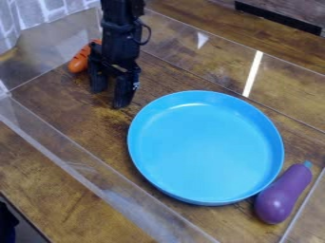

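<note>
My black gripper point(114, 80) is lowered to the wooden surface at the upper left, open as far as its dark fingers show. An orange carrot point(80, 59) lies just to its left, partly behind the arm. A light blue plate point(203, 142) fills the centre right. A purple eggplant point(282, 195) lies at the plate's lower right.
Clear side walls point(51, 157) bound the area at the left and lower edges. Bare wood point(57, 114) is free left of the plate and at the upper right.
</note>
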